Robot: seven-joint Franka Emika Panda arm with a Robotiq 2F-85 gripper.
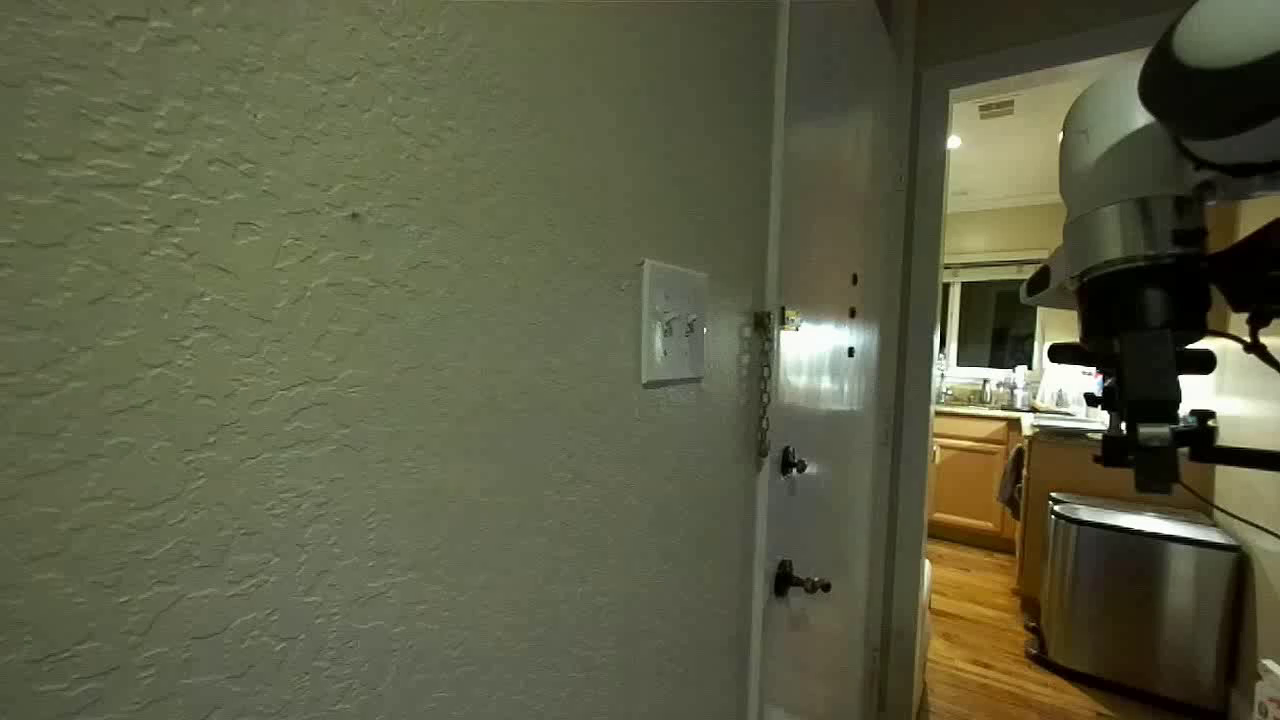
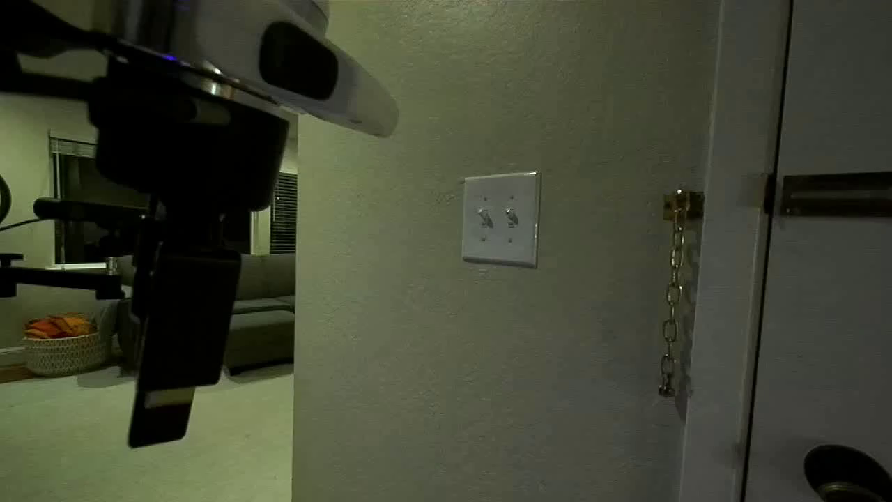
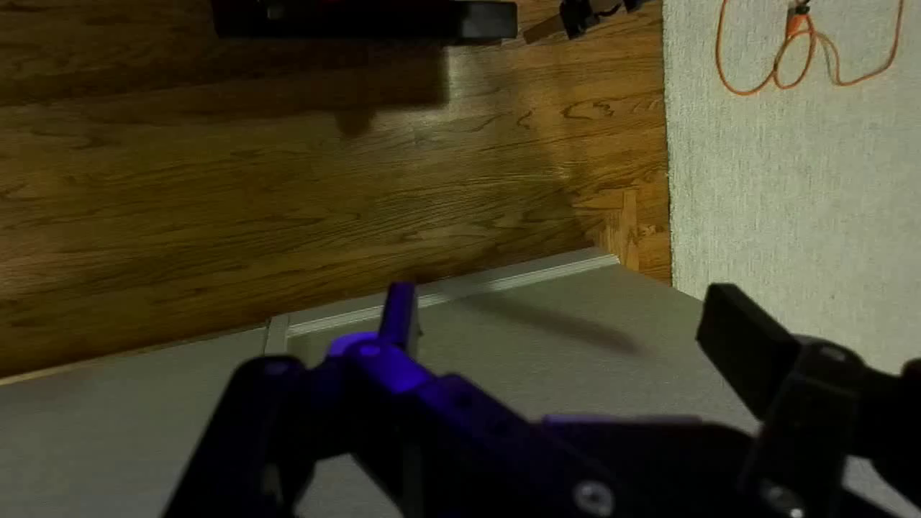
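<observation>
A white plate with two toggle switches is fixed to the textured wall; this switch plate (image 1: 674, 324) shows mid-frame in exterior view 1, and the same switch plate (image 2: 502, 244) is face-on in exterior view 2. Off to its left in exterior view 2, my dark gripper (image 2: 162, 418) points downward, clear of the wall. In exterior view 1 the gripper (image 1: 1155, 468) hangs at the right edge. Seen from the wrist, the gripper is open, its two fingers wide apart with nothing held between them. The switch plate's toggles cannot be made out from there.
A door chain (image 2: 670, 309) dangles beside the door frame right of the plate. The door knob (image 1: 801, 581) juts out lower down. A steel trash bin (image 1: 1140, 600) stands under the arm. An orange cord (image 3: 794, 52) lies on the carpet. Open air surrounds the gripper.
</observation>
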